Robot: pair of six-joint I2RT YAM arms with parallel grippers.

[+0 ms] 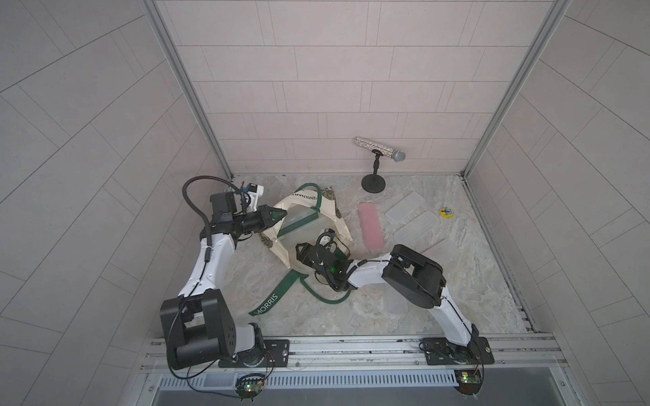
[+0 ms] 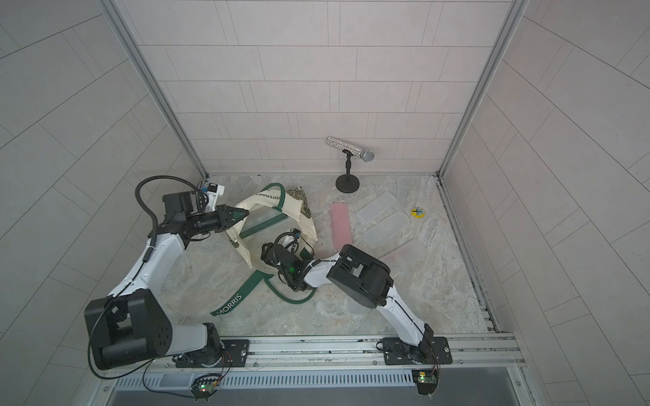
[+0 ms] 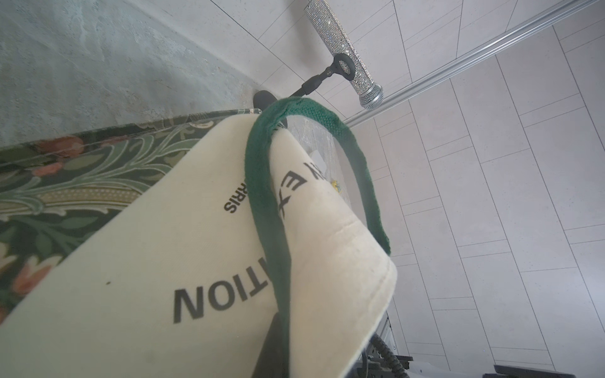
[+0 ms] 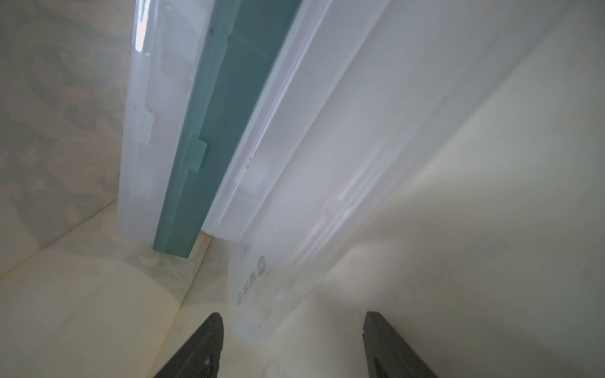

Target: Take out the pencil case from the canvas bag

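The cream canvas bag lies open with green straps. My left gripper is shut at its left rim, with the bag's flap filling the left wrist view. My right gripper reaches down into the bag, fingers apart with nothing between them. Ahead of it, inside the bag, lie translucent plastic pencil cases, a teal one between clear ones; their far ends run out of view.
A pink case, clear cases and a small yellow item lie right of the bag. A microphone on a stand stands at the back. The table's front left is fairly clear.
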